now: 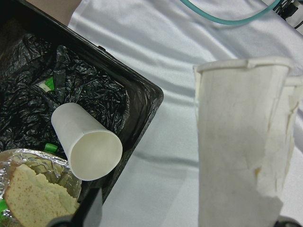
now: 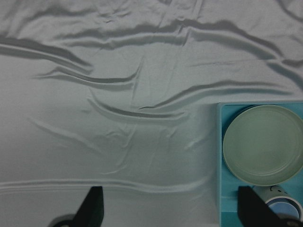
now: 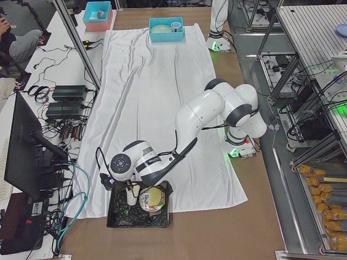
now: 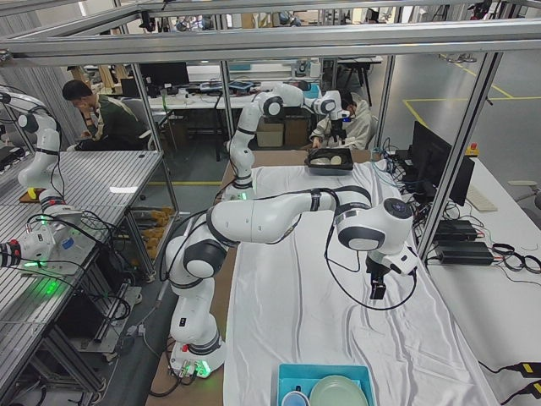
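My left gripper [image 3: 111,181] is over a black tray [image 3: 141,219] lined with a plastic bag. In the left wrist view, a white, papery covering stands tall over its right finger, which is mostly hidden, with nothing held between its open fingers. A white cup [image 1: 85,139] lies in the tray beside a foil dish [image 1: 57,168] holding flatbread [image 1: 38,196]. My right gripper stands open over the white cloth, its fingers apart with nothing between, left of a blue bin [image 2: 219,142] holding a green plate [image 2: 262,142] and a mug [image 2: 281,205].
White cloth [image 3: 162,81] covers most of the table and is clear in the middle. A monitor [image 3: 21,146], cables and a teal hose run along the left edge. Metal frame posts rise beside the table.
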